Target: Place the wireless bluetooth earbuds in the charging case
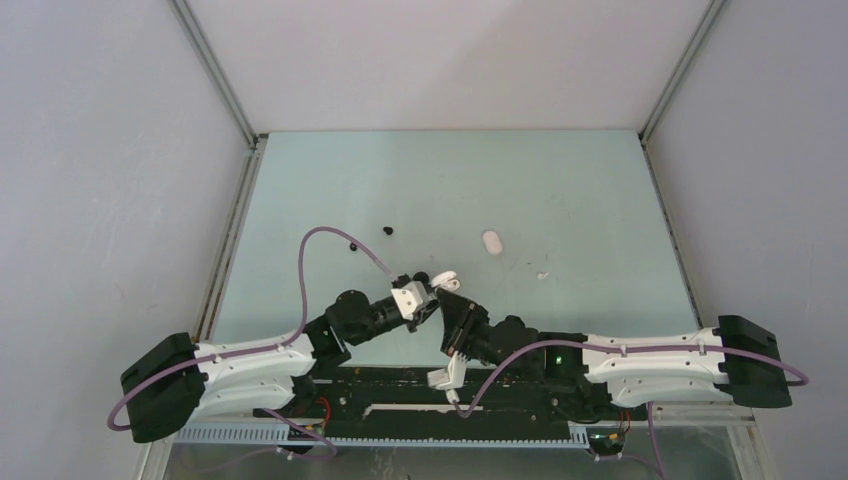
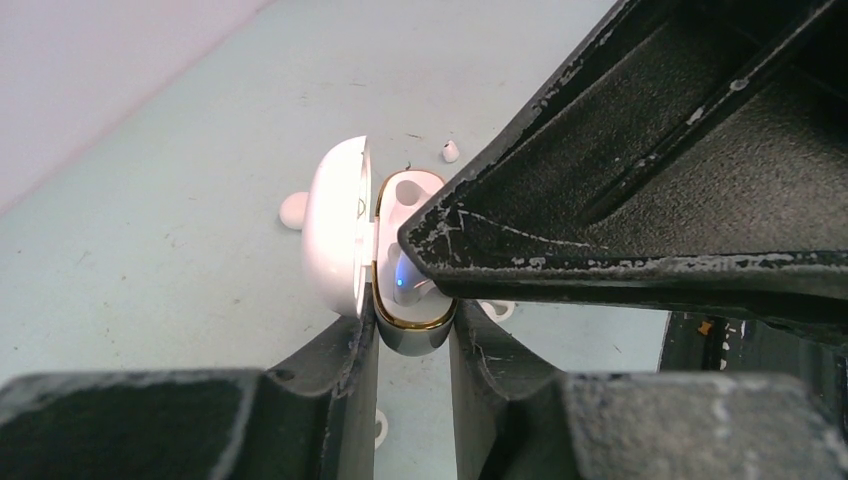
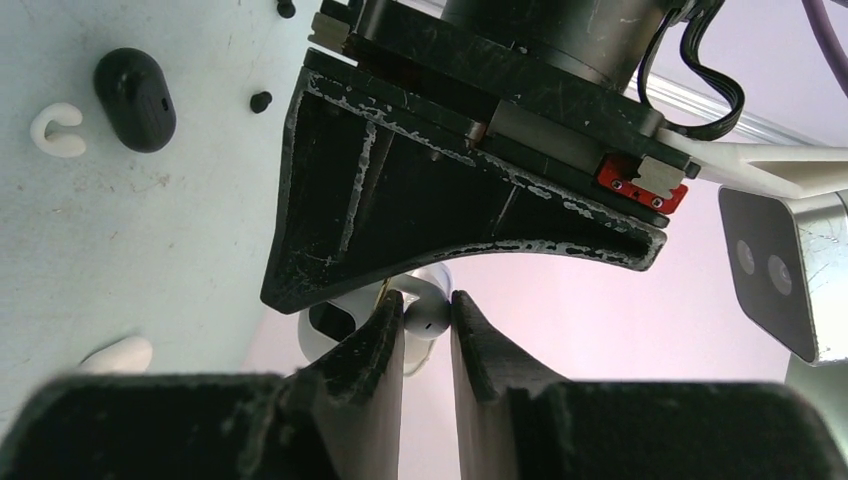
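Observation:
My left gripper is shut on the white, gold-rimmed charging case, whose lid is open to the left in the left wrist view. A blue light glows inside, partly hidden by the right gripper's black body. My right gripper is shut on a white earbud, held at the case. In the top view both grippers meet at the near centre of the table, with the white case between them. How deep the earbud sits is hidden.
A white oval case, small white piece and small black pieces lie on the table. A black oval case and white curved piece show in the right wrist view. The back of the table is clear.

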